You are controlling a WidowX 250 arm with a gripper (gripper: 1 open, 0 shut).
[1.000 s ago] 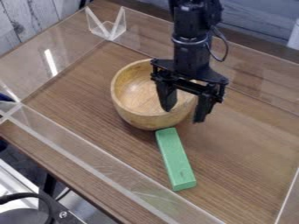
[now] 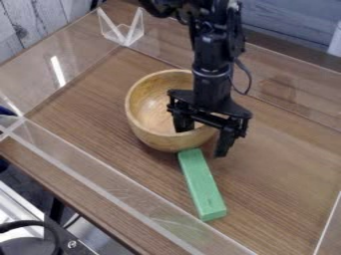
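Note:
The black robot gripper (image 2: 208, 127) hangs open over the right part of a wooden bowl (image 2: 147, 105), its fingers low at the bowl's front-right rim. A green bar (image 2: 202, 185) lies on the wooden table below the bowl, pointing toward the front, its upper end just under the gripper. Whether anything lies inside the bowl behind the gripper is hard to tell.
The wooden table (image 2: 280, 179) is clear to the right and at the left. A clear plastic piece (image 2: 120, 30) stands at the back left. Black cables are at the bottom-left corner, and a wall runs along the back right.
The gripper has moved slightly down and to the left in the view, its fingers now lower by the bowl's rim. The bowl and green bar look almost unchanged in place.

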